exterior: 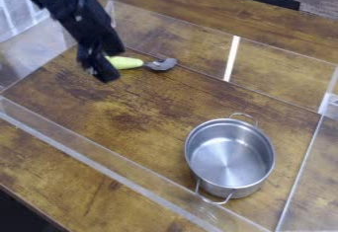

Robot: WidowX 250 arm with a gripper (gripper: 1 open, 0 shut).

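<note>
My black gripper (105,69) hangs in the upper left, open, its fingers just in front of a pale yellow-green handled utensil (125,61) with a grey head (162,65) pointing right. The gripper hides part of the handle; whether it touches it I cannot tell. A steel pot (228,159) with two wire handles stands at the lower right.
Clear plastic walls (264,49) border the wooden work surface (119,137). A white strip (232,58) lies at the upper middle. The centre and lower left of the surface are bare.
</note>
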